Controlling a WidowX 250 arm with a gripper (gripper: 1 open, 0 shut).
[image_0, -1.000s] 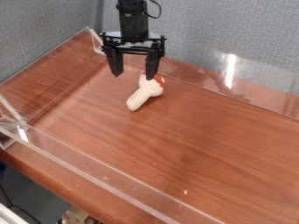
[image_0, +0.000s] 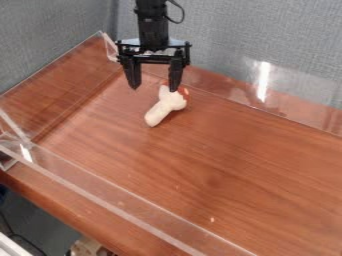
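My black gripper (image_0: 154, 80) hangs at the upper middle of the camera view with its two fingers spread apart and nothing between them. Just below and in front of it a pale cream object (image_0: 164, 108), elongated and with a red patch at its upper end, lies diagonally on the wooden surface. Its exact identity is unclear at this size.
The wooden floor (image_0: 214, 180) is bare to the front and right. Clear walls edge it at the left and front, and grey textured panels (image_0: 267, 50) stand behind and to the left. Cables show at the lower left, outside the edge.
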